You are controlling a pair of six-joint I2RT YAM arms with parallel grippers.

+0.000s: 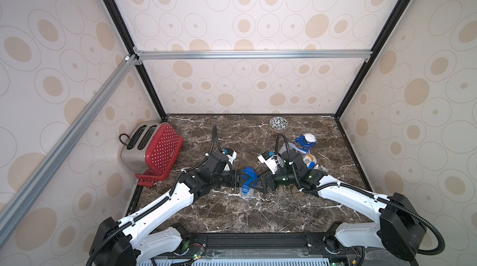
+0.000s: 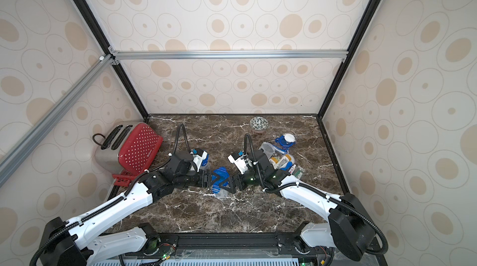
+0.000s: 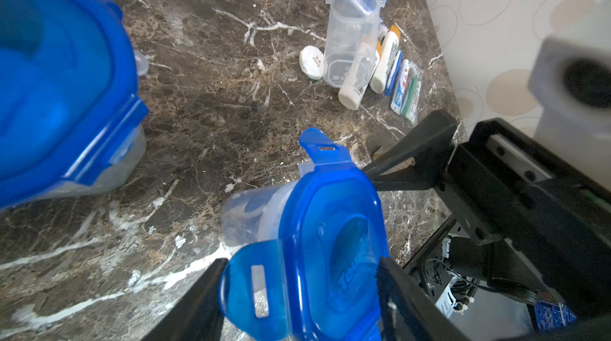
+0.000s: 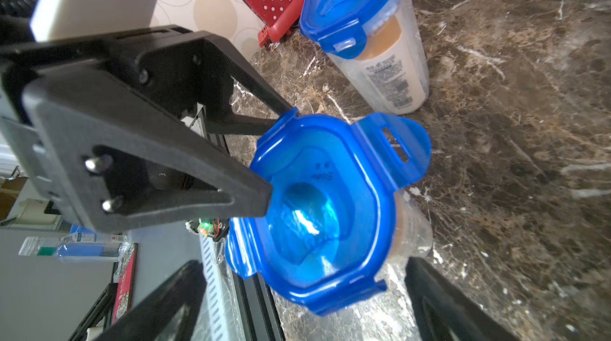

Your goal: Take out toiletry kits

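A clear toiletry container with a blue lid [image 3: 343,252] stands on the counter between my two grippers, and some side flaps [image 4: 394,143] of the lid stick outward. Fingers of my left gripper lie on either side of it in the left wrist view; whether they press on it is unclear. My right gripper is open, its fingers spread wide around the near side of the lid. Behind stands another blue-lidded container [image 4: 397,83], closed, with something pale inside.
A lidless clear container [image 3: 353,29] lies at the back right beside tubes [image 3: 385,60], a small white round item [image 3: 312,60] and other toiletries. A patterned bowl [image 1: 278,124] sits at the back; a red toaster [image 1: 161,154] stands left. The front counter is clear.
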